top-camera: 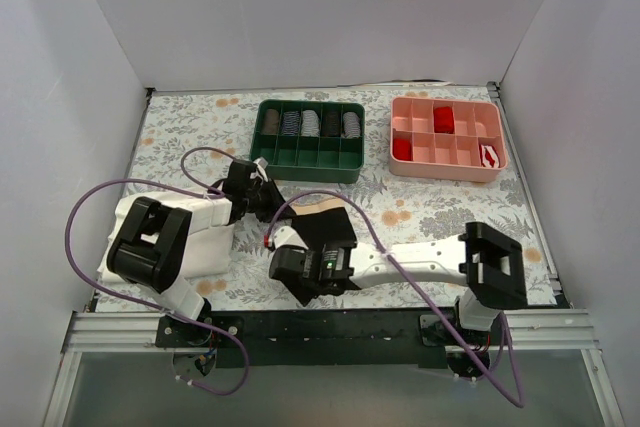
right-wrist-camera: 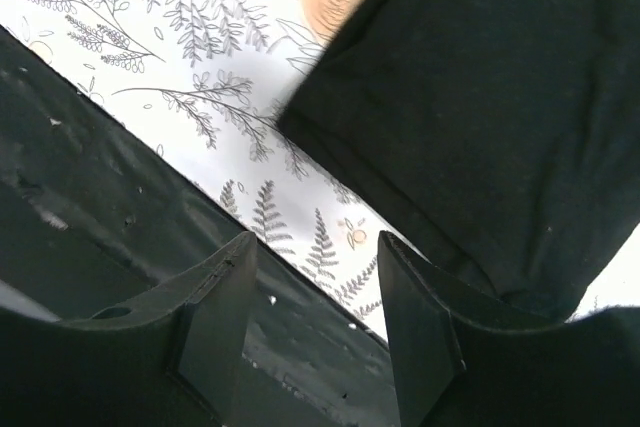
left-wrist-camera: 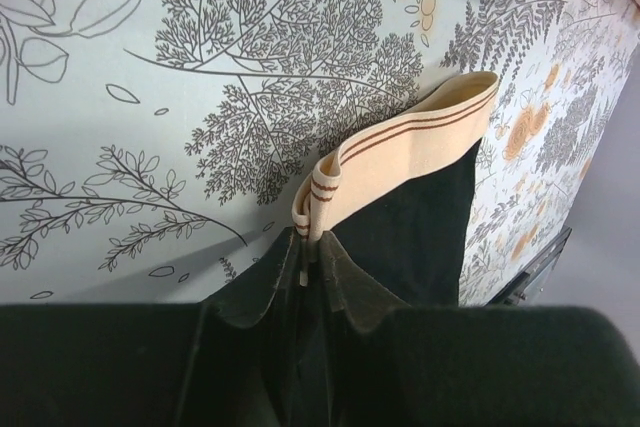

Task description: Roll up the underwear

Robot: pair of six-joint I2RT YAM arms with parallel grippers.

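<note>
Black underwear (top-camera: 325, 227) with a peach, striped waistband (left-wrist-camera: 420, 142) lies flat in the middle of the table, waistband toward the back. My left gripper is shut on the waistband's left corner, where the band bunches into a small fold. Over the front part of the cloth hangs my right gripper (top-camera: 305, 297), hiding much of that part in the top view. In the right wrist view its fingers (right-wrist-camera: 225, 282) stand apart with nothing between them. The cloth's dark front edge (right-wrist-camera: 400, 207) lies just beyond the fingertips.
Behind the underwear stands a green divided box (top-camera: 308, 159) holding several rolled items. To its right is a pink divided box (top-camera: 450, 152) with red items. White cloth (top-camera: 210, 247) lies at the left. The patterned table (top-camera: 430, 207) is clear right of the underwear.
</note>
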